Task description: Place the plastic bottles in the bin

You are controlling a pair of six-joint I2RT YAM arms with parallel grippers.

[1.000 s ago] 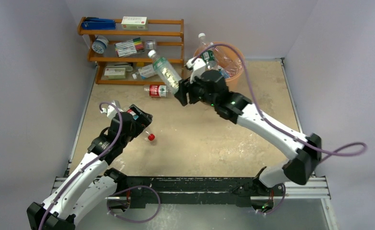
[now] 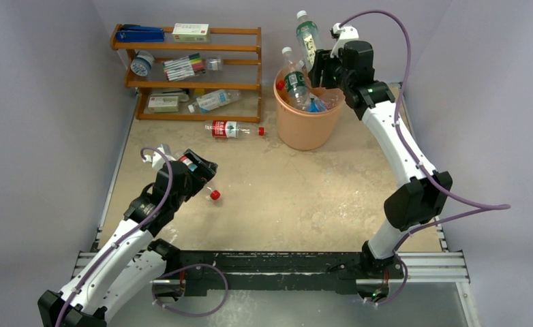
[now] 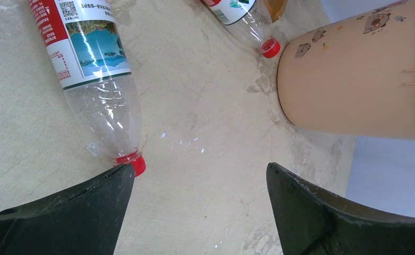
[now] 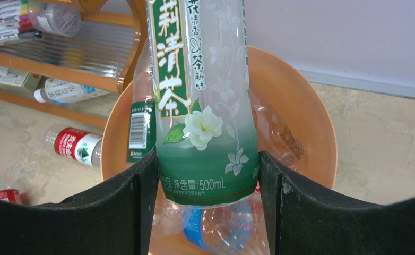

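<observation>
My right gripper is shut on a green-labelled tea bottle (image 4: 202, 122), held upright over the peach bin (image 2: 307, 129), which contains several plastic bottles (image 2: 295, 85). My left gripper hangs open over a red-labelled bottle (image 3: 96, 95) lying on the floor, its red cap near the left finger. Another red-labelled bottle (image 2: 235, 129) lies between the shelf and the bin. A further bottle (image 2: 213, 100) with a white cap lies on the bottom shelf.
A wooden shelf (image 2: 236, 48) at the back left holds boxes, markers and jars. Walls enclose the left, back and right. The floor (image 2: 298, 197) in front of the bin is clear.
My right gripper has carried the tea bottle rightward and up in the top view, from beside the shelf to over the bin. The left arm has stayed nearly still.
</observation>
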